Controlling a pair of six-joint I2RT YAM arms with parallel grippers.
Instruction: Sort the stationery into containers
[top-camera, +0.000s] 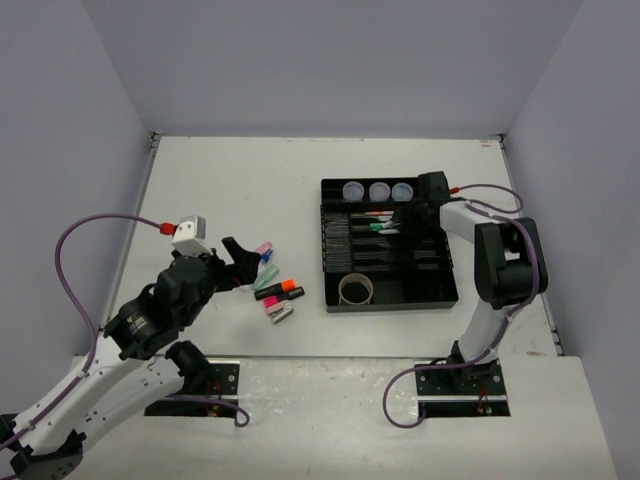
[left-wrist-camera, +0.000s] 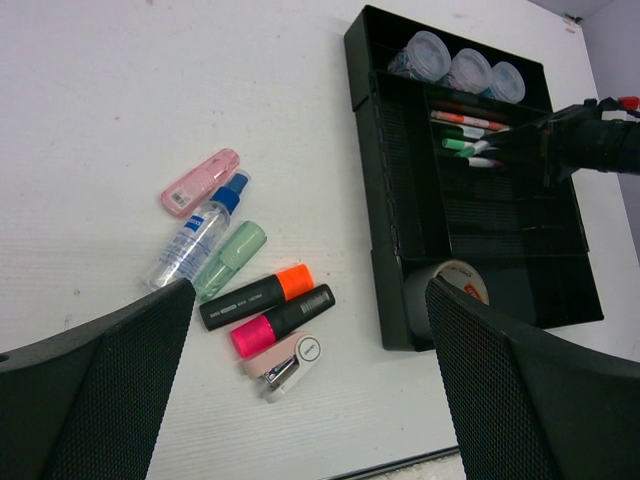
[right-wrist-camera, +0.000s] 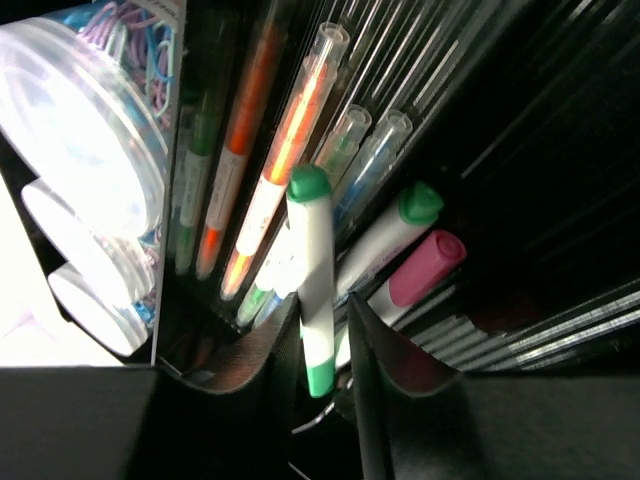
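Observation:
In the right wrist view a white marker with green ends (right-wrist-camera: 316, 250) lies between the fingertips of my right gripper. It is close to the left finger, and a narrow gap shows at the right finger, so the fingers stand slightly open. Beneath and beside it in a compartment are another green-capped marker (right-wrist-camera: 385, 235), a pink-capped marker (right-wrist-camera: 425, 270) and orange pens (right-wrist-camera: 290, 140). On the table, the left wrist view shows an orange-capped highlighter (left-wrist-camera: 255, 296), a pink highlighter (left-wrist-camera: 283, 320), a green tube (left-wrist-camera: 231, 258) and a spray bottle (left-wrist-camera: 195, 240). My left gripper is open and empty above them.
The black organizer (top-camera: 390, 307) holds three clear-lidded tubs (top-camera: 379, 191) along its back and a tape roll (top-camera: 355, 290) at its front left. A pink bottle (left-wrist-camera: 200, 183) and a small pale device (left-wrist-camera: 290, 365) also lie on the table. Table behind them is clear.

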